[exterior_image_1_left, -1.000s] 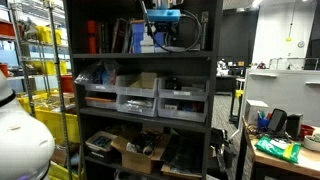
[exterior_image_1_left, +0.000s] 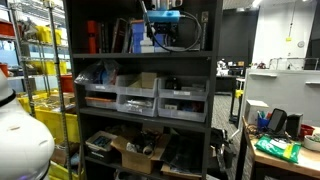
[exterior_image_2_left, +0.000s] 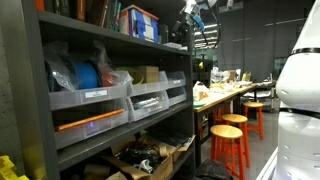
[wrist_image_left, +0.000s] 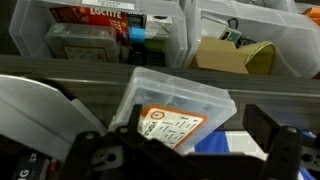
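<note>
In the wrist view my gripper is open, its dark fingers (wrist_image_left: 268, 130) spread at the lower left and lower right. Between and just beyond them shows a clear plastic box (wrist_image_left: 185, 88) with an orange-edged label (wrist_image_left: 168, 126); whether either finger touches it cannot be told. Exterior view 1 has the gripper (exterior_image_1_left: 172, 42) high up, in front of the upper shelf's white and blue boxes (exterior_image_1_left: 148, 36). From the side, in exterior view 2, the arm's end (exterior_image_2_left: 188, 20) is at the upper shelf's front, with the fingers too small to make out.
Upright books (exterior_image_1_left: 122, 36) stand left of the boxes. Below the upper shelf's board (wrist_image_left: 60, 70), clear bins (wrist_image_left: 165, 30) hold tools and cartons. Lower down sits an open cardboard box (exterior_image_1_left: 135, 155). A wooden table (exterior_image_1_left: 285, 160) stands to the right.
</note>
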